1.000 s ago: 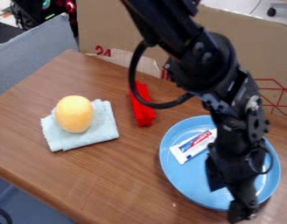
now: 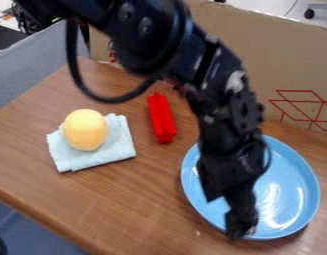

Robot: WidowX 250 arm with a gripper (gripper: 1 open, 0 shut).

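My black gripper [image 2: 233, 209] is low over a blue plate [image 2: 293, 199] at the right of the table, and its wrist and fingers cover the plate's left middle. The white tube seen on the plate earlier is hidden behind it. I cannot tell whether the gripper is open or shut, or whether anything is between its fingers. A red object [image 2: 163, 119] lies left of the arm, and a yellow round object [image 2: 84, 129] rests on a folded pale cloth [image 2: 96, 156] at the left.
A cardboard box [image 2: 293, 85] stands along the back. Bare wooden table [image 2: 120, 199] is free at the front left, with the table's edge beyond it.
The arm and gripper have moved left across the plate, now covering the white tube. The red object and the yellow one have stayed in place.
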